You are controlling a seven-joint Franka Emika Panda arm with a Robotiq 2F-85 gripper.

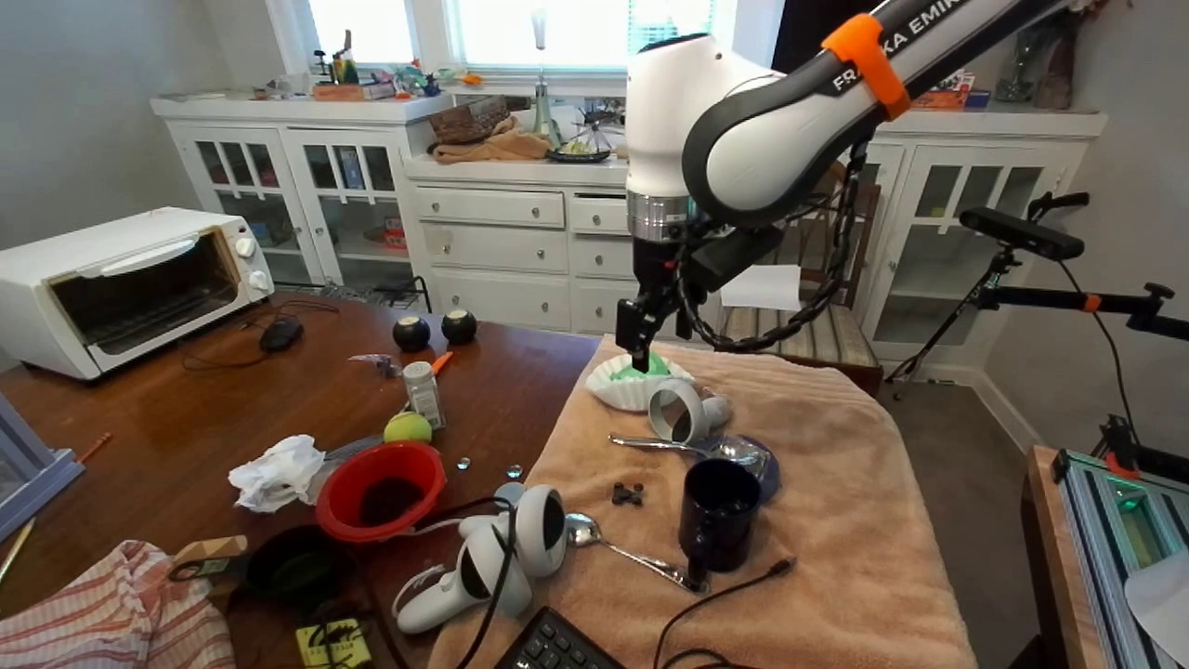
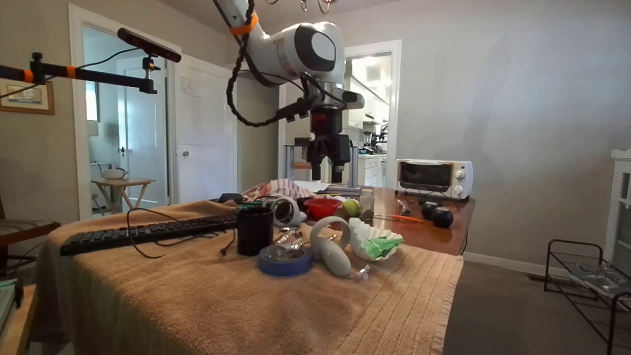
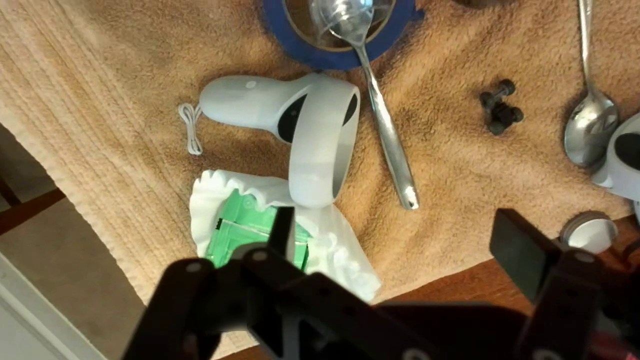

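My gripper hangs above the far part of the towel, pointing down. In the wrist view the gripper is open, its fingers wide apart with nothing held between them. A white fluted dish holding a green packet lies partly behind one finger in that view. Touching or very close to the dish is a white controller with a ring. A spoon rests with its bowl over a blue tape roll. From the second exterior view, the gripper is clearly above the tabletop objects.
A dark mug, a small black part, another spoon and a second controller occupy the nearer towel. Left of it stand a red bowl, tennis ball and shaker. Bare wood lies left of the dish.
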